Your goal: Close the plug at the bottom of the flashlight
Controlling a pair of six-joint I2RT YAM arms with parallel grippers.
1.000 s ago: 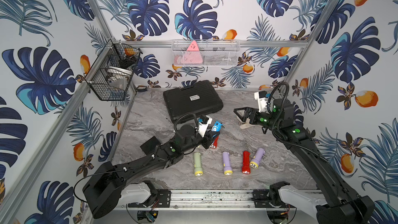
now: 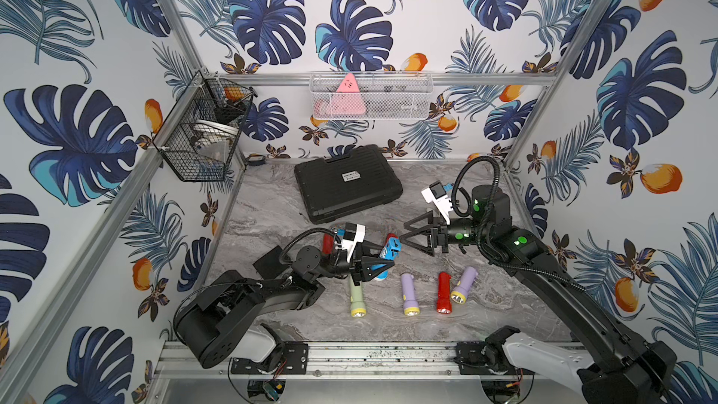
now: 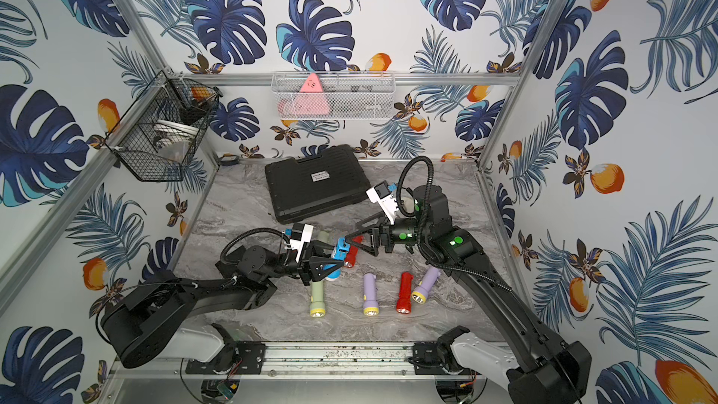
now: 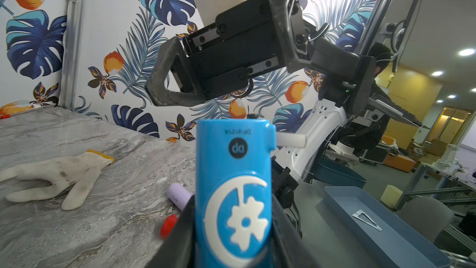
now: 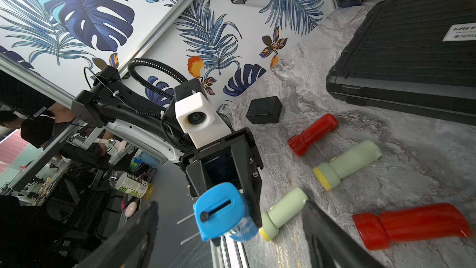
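A blue flashlight point(image 2: 388, 253) is between the fingers of my left gripper point(image 3: 326, 262), raised above the table. In the left wrist view it stands upright, with a white flap sticking out at its top right. The right wrist view shows its blue end point(image 5: 220, 208) with a dark slot and thin prongs beside it. My right gripper point(image 2: 419, 233) stands open close to the right of that end, fingers spread, nothing between them.
Several green, red point(image 2: 443, 291) and purple point(image 2: 408, 291) flashlights lie on the table. A black case point(image 2: 347, 183) is at the back, a dark box point(image 5: 263, 110) at the left. A white glove point(image 4: 69, 178) lies behind the right arm.
The right gripper has moved left and toward the front, toward the held flashlight. The left wrist has turned and shifted toward the front, carrying the blue flashlight with it.
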